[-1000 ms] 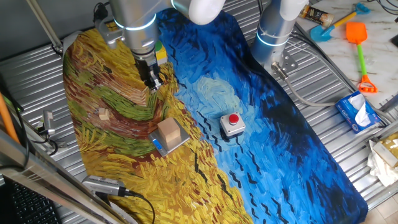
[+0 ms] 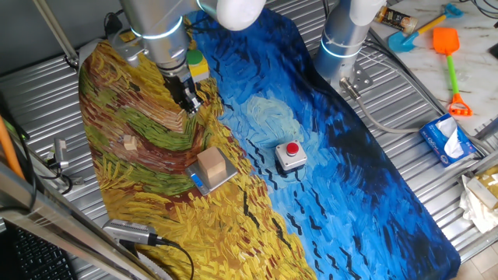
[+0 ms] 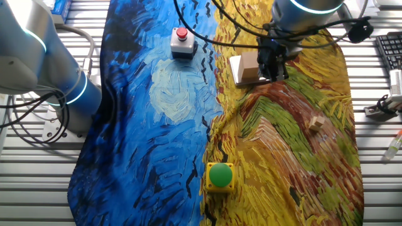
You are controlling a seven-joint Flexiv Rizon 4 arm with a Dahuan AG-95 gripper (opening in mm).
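Observation:
My gripper hangs above the painted mat, pointing down, clear of the objects in exterior view 1. Its fingers are too small and dark to show whether they are open or shut. A large wooden block rests on a small silver scale with a blue display. In exterior view 2 the gripper partly covers that block. Apart from these, a small wooden block lies on the mat's brown and green part.
A red push button on a grey box stands on the blue half. A green button on a yellow box sits near the colour boundary. A tissue box and toy shovels lie off the mat. Much of the blue half is clear.
In exterior view 1 the upper arm has shifted left, uncovering more of the green button. The gripper's tip has drifted only slightly. Both blocks and the scale have stayed put.

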